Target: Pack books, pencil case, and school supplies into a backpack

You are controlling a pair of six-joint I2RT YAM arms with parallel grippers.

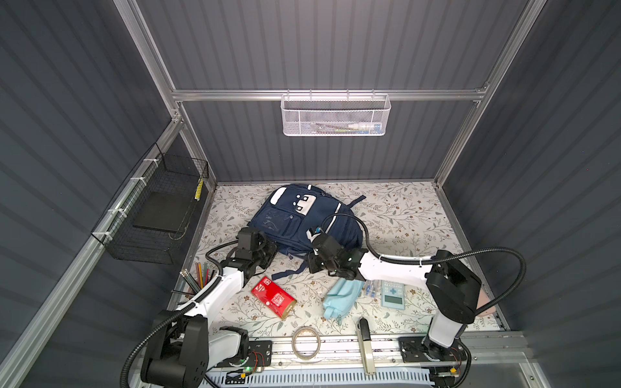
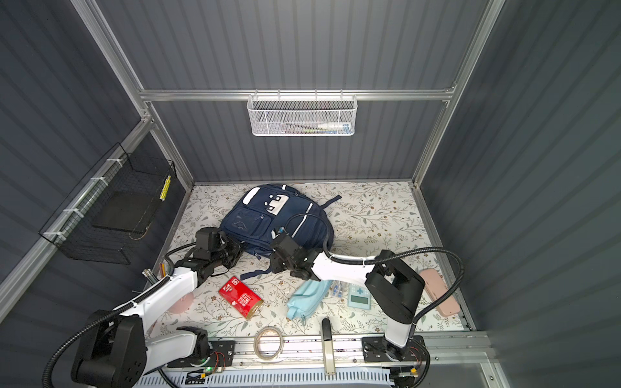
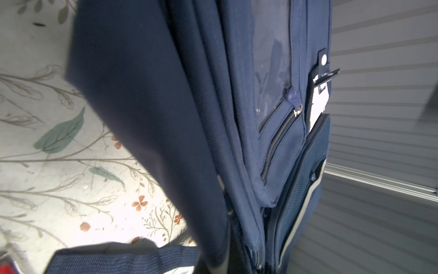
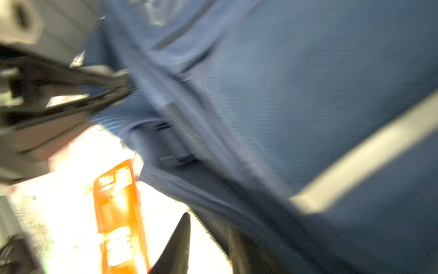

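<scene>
The navy backpack (image 1: 310, 210) lies on the patterned table at the back, a bear face on its front. At its near left corner, my left gripper is shut, with a fold of the backpack's cloth running into its fingertips. My right gripper stands part open along the near edge, its dark fingers apart beside an open seam with a zip; I see nothing held. A red pack (image 1: 273, 296), a light blue pencil case (image 1: 343, 298) and a calculator (image 1: 392, 295) lie in front. A pink case (image 2: 440, 292) is at the right.
Pencils (image 1: 201, 276) stand in a holder behind the left arm. A black wire basket (image 1: 158, 213) hangs on the left wall, a white one (image 1: 335, 119) at the back. A tape roll (image 1: 306, 342) rests on the front rail. Table right of the backpack is otherwise clear.
</scene>
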